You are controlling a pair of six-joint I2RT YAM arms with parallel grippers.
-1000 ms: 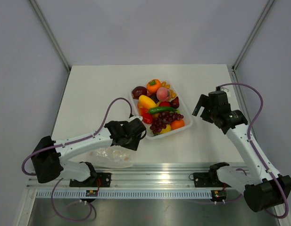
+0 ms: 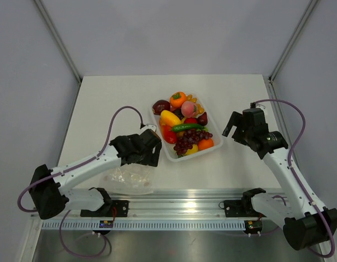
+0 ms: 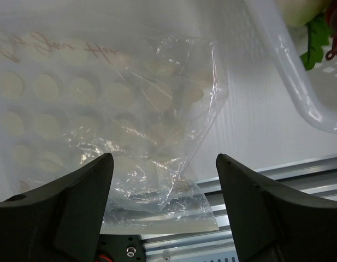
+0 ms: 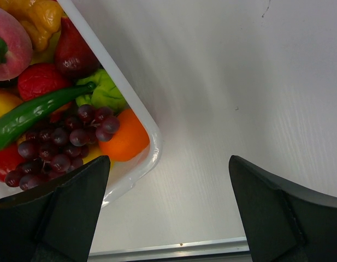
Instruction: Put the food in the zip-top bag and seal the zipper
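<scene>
A clear zip top bag (image 2: 124, 180) with red print (image 3: 59, 46) lies flat at the table's front left, partly past the edge; in the left wrist view it fills the left half. My open left gripper is over it, nothing between the fingers. A white plastic bin (image 2: 213, 143) full of food stands at the middle: grapes (image 4: 59, 150), a green pepper (image 4: 45, 112), an orange (image 4: 124, 136), a peach (image 2: 188, 109) and several others. My open right gripper hovers right of the bin, empty.
The white table (image 2: 113, 98) is clear at the back left and to the right of the bin. A metal rail (image 2: 184, 194) runs along the front edge.
My left gripper has shifted slightly up and left in the top view, staying near the bag and the bin's front left. Its fingers closed at the edge of the clear bag but caught none of it, and they are open again. The right arm is almost unchanged.
</scene>
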